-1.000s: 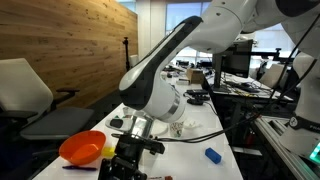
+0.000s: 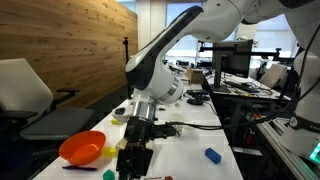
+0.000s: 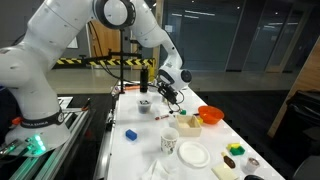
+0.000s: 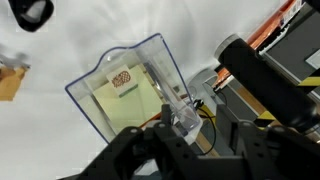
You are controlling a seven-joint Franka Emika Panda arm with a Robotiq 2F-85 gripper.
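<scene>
Low over the front of the table in the first exterior view, my gripper (image 2: pixel 130 165) points down, close to a green object (image 2: pixel 109 174). In the second exterior view the gripper (image 3: pixel 168 101) hangs at the table's far end, behind the tan box (image 3: pixel 187 130). The wrist view shows the dark fingers (image 4: pixel 140 146) standing apart at the lower edge, with no object clearly held between them. Ahead of them is a clear bin (image 4: pixel 97 72) containing pale yellow and green pieces. Contact with anything cannot be made out.
A red-orange bowl (image 2: pixel 82 148) sits left of the arm, and a blue block (image 2: pixel 213 155) lies to the right. A white cup (image 3: pixel 169 141) and plate (image 3: pixel 194 156) stand elsewhere on the table. A black cylinder (image 4: pixel 265 80) rises beside the clear bin.
The arm has shifted and its wrist has turned, with the hand now seen more narrowly and upright. The bowl and blue block have stayed put.
</scene>
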